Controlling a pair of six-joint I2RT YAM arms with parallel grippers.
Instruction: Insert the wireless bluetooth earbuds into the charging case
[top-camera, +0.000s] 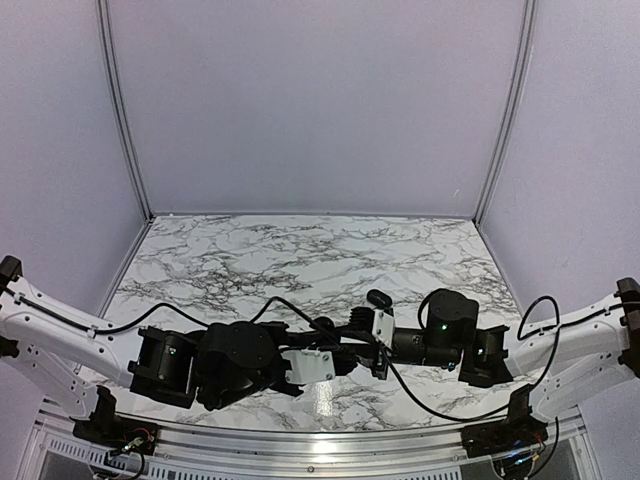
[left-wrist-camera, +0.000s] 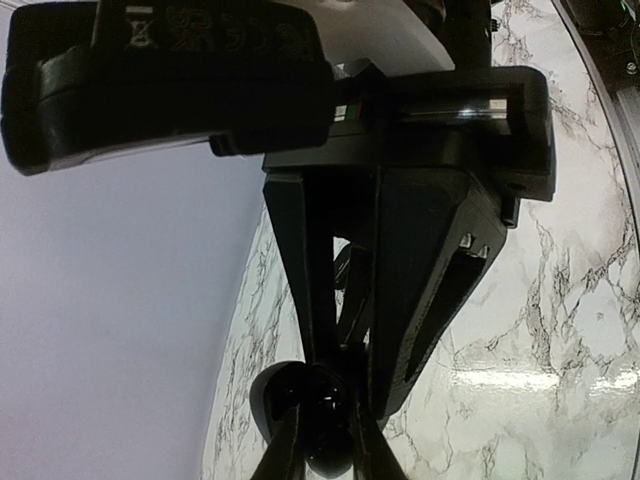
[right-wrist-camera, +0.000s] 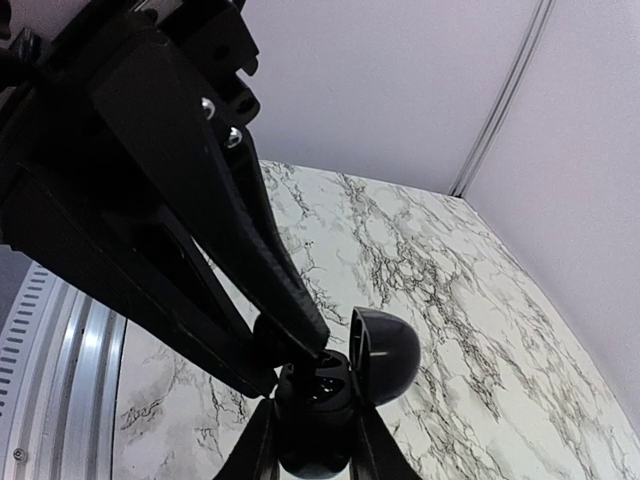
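Observation:
Both grippers meet over the front middle of the table. In the right wrist view, my right gripper is shut on the black charging case, whose rounded base (right-wrist-camera: 315, 425) faces the camera. A raised dark shell (right-wrist-camera: 392, 355), seemingly the lid, stands beside the base. The left gripper's fingers (right-wrist-camera: 270, 270) reach to the top of the case from the upper left. In the left wrist view, my left gripper is shut on a small glossy black piece, apparently an earbud, right against the case (left-wrist-camera: 262, 405). Dark parts overlap, so seating depth is hidden.
A black cable (top-camera: 430, 408) loops across the front of both arms. Elsewhere the marbled table (top-camera: 300, 255) is bare. Pale walls (top-camera: 320, 110) enclose the back and sides, and a metal rail (top-camera: 310, 447) runs along the front.

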